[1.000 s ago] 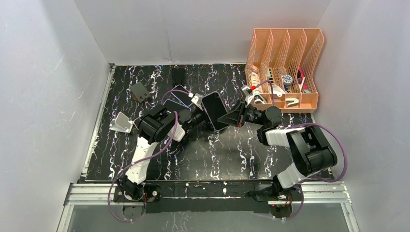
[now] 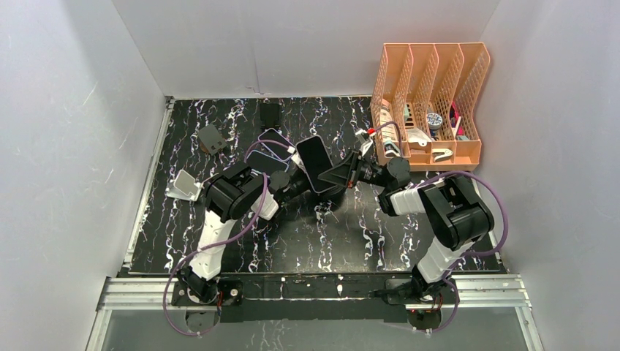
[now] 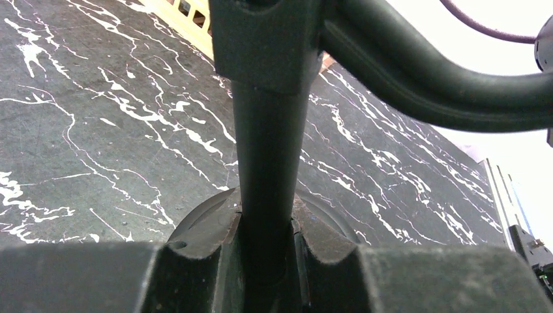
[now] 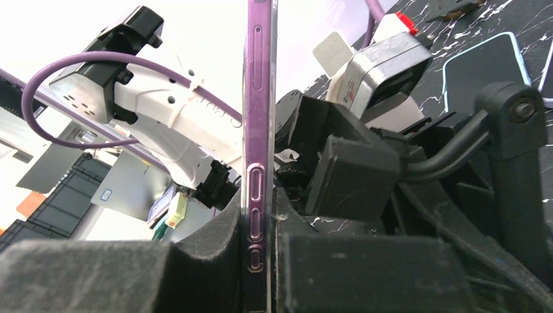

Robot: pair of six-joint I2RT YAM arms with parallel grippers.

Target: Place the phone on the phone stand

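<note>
My right gripper is shut on a phone (image 2: 314, 158) by its edge, held up near the middle of the workspace; its purple side with buttons (image 4: 259, 98) faces the right wrist camera. In the left wrist view my left gripper is shut on the upright black post (image 3: 267, 150) of a stand-like object with a curved arm, apparently the phone stand, mostly hidden under the phone from above.
An orange organiser (image 2: 453, 66) stands at the back right. Two more phones (image 2: 265, 164) lie behind the left arm. A white stand (image 2: 184, 186), a grey block (image 2: 211, 139) and a black item (image 2: 270, 113) sit to the left and back.
The phone and my right gripper have moved left and slightly up in the top view, and the phone's angle has changed a little. The left arm has barely moved.
</note>
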